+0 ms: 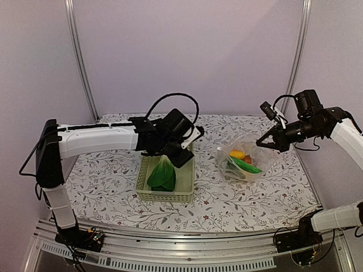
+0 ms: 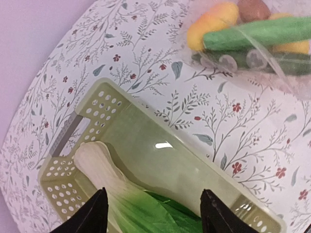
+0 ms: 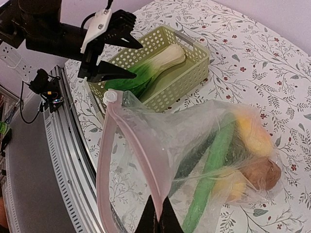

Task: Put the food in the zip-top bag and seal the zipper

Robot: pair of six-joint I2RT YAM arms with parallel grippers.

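The clear zip top bag [image 1: 245, 170] lies on the table at right, its mouth edge raised. Inside it are a green cucumber-like piece [image 3: 214, 165], a darker green one, a yellow-orange piece [image 3: 253, 136], a brown round one [image 3: 261, 173] and another yellow one. My right gripper is shut on the bag's pinkish rim [image 3: 146, 162]. A leafy green vegetable [image 2: 141, 208] with a white stalk lies in the pale green basket [image 2: 170, 138]. Open and empty, my left gripper hangs above the basket.
Patterned cloth covers the table [image 1: 221, 209], with free room between basket and bag. Metal rails [image 1: 164, 246] run along the front edge. Walls close off the back and sides.
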